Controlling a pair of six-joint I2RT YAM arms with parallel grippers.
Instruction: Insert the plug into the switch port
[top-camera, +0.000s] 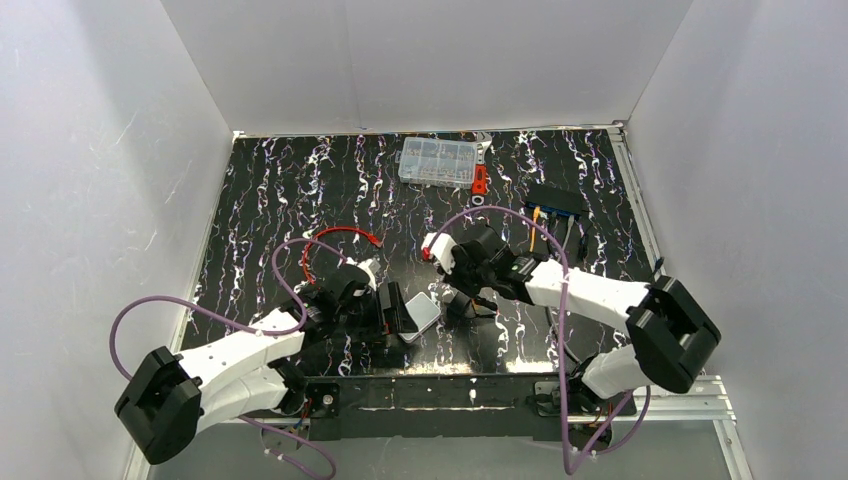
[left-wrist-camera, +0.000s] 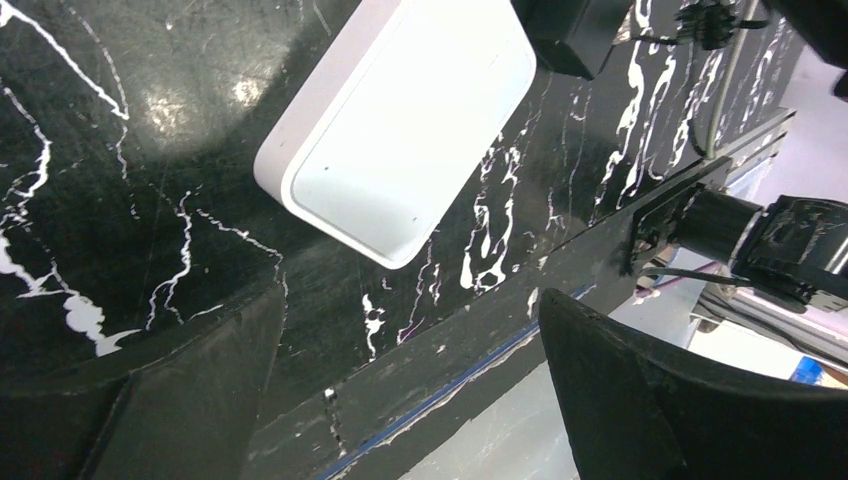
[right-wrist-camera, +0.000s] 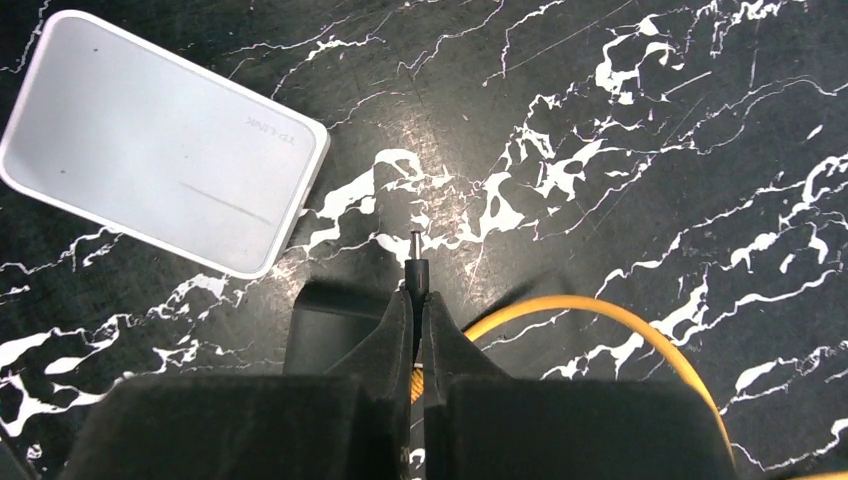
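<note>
The white switch (right-wrist-camera: 160, 150), marked TP-LINK, lies flat on the dark marbled table; its ports do not show in the right wrist view. My right gripper is shut on a thin black plug (right-wrist-camera: 416, 270) whose bare metal tip points ahead, to the right of the switch. In the left wrist view the switch (left-wrist-camera: 415, 120) lies ahead of my left gripper, whose fingers are wide apart with nothing between them. From above, the left gripper (top-camera: 398, 310) hangs beside the switch's left edge (top-camera: 421, 317).
A black block (right-wrist-camera: 325, 325) sits close to the switch, partly behind the right fingers. An orange cable (right-wrist-camera: 620, 310) curves at the right. Farther back lie a clear parts box (top-camera: 437, 162), a red cable (top-camera: 340, 229) and a dark device with cables (top-camera: 555, 199).
</note>
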